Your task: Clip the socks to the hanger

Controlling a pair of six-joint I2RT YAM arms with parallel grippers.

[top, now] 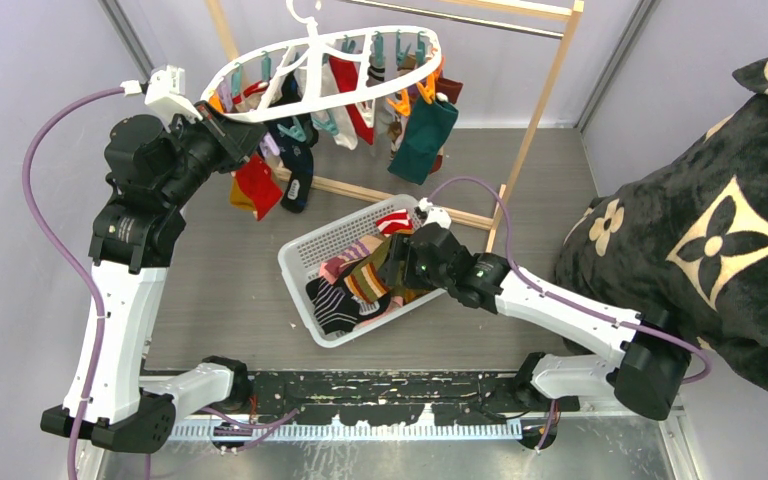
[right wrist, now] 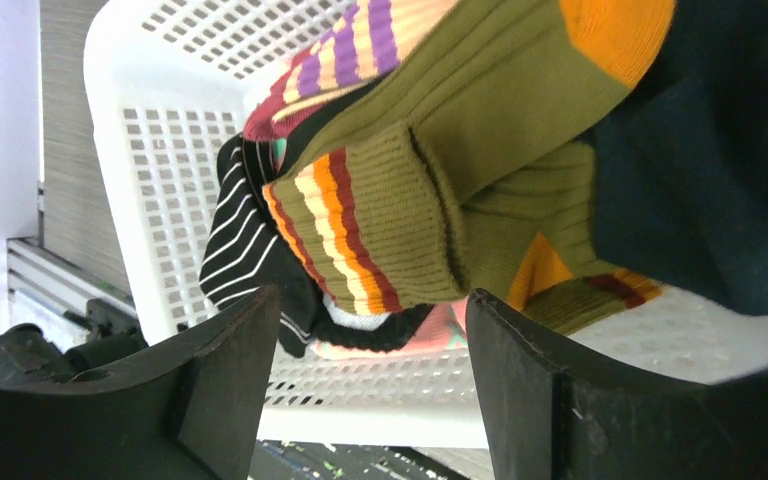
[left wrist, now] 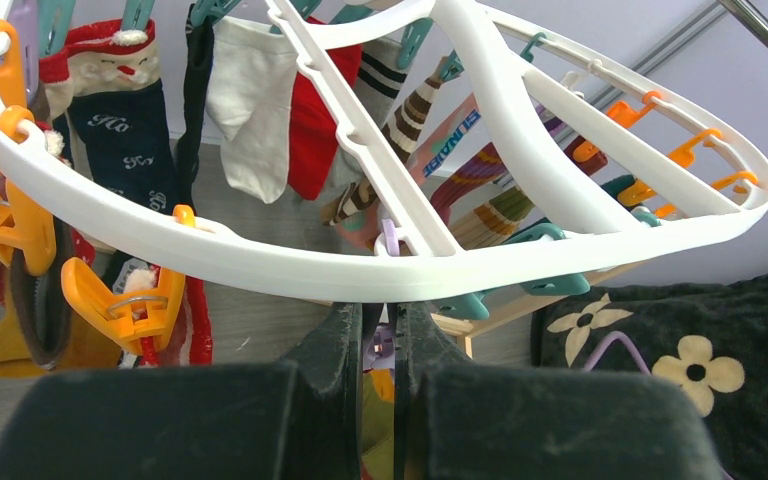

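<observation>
The white oval hanger (top: 310, 104) has several socks clipped along its rim, among them a dark green sock (top: 425, 138) and a red sock (top: 256, 185). At the hanger's front-left rim, my left gripper is shut on a purple clip (left wrist: 381, 347), whose top pokes above the rim. Over the white basket (right wrist: 150, 250), my right gripper stands open, its fingers apart. Below and beyond them lies an olive striped sock (right wrist: 365, 220), with a black striped sock (right wrist: 245, 235) to its left and a navy sock (right wrist: 705, 170) to its right.
Orange clips (left wrist: 125, 300) hang on the rim beside my left gripper. A wooden rack (top: 535, 110) stands behind the basket. A dark flowered cushion (top: 700, 230) fills the right side. Bare floor (top: 220, 310) shows left of the basket.
</observation>
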